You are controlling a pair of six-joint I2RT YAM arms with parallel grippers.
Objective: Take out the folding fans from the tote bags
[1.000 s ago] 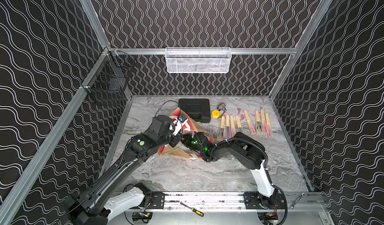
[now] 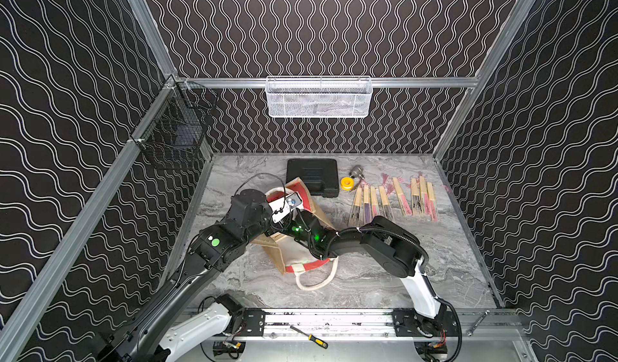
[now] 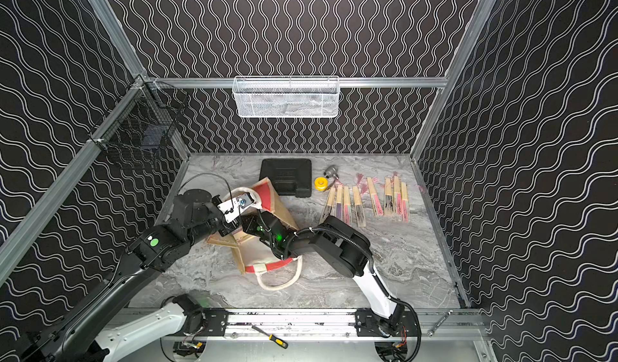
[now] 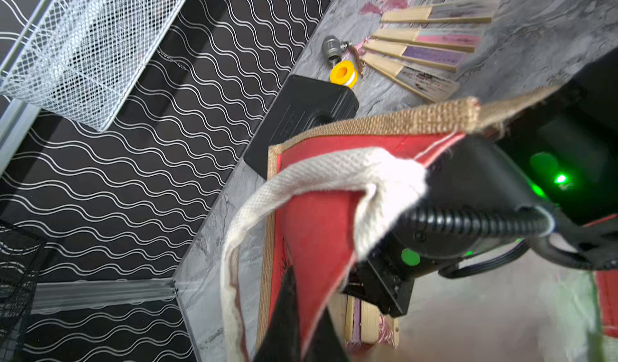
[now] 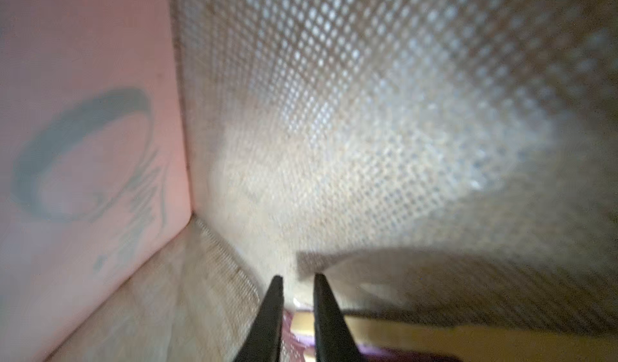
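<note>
A tote bag point(image 2: 305, 254), tan with a red outer side and a pale handle, lies tilted and open on the table. My left gripper is shut on its red wall, the cloth pinched between the fingers. Inside the bag reaches my right gripper, its fingers slightly apart, just above and at the end of a wooden folding fan point(image 5: 418, 336) on the bag's floor. Whether the fan's end lies between those fingers is unclear. Fan ends point(image 4: 369, 323) also show in the bag in the left wrist view. Several folding fans point(image 2: 373, 204) lie in a row outside.
A black case point(image 2: 312, 176), a yellow tape roll point(image 2: 347, 183) and a metal fitting point(image 2: 356, 171) stand behind the bag. A white wire basket point(image 2: 318, 98) hangs on the back wall. Table surface in front of the fans is free.
My left gripper went a little to the left. The bag's mouth has swung wider, with its front handle now showing. My right gripper shifted slightly left, deeper in the bag.
</note>
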